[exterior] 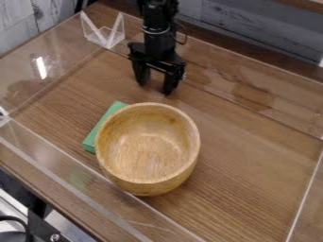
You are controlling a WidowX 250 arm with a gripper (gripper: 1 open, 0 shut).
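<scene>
My black gripper (pixel 157 68) is at the top centre of the camera view, low over the wooden table, with its fingers pointing down. Its fingertips are dark against their own shadow, so what lies between them is hard to make out. A large tan bowl (pixel 147 148) stands in the lower middle. A green flat object (pixel 108 119) lies just left of it, partly hidden behind its rim.
The wooden table (pixel 247 142) is mostly clear to the right and at the upper left. Clear plastic pieces are at the top left and left edges. A dark cable runs at the bottom left corner.
</scene>
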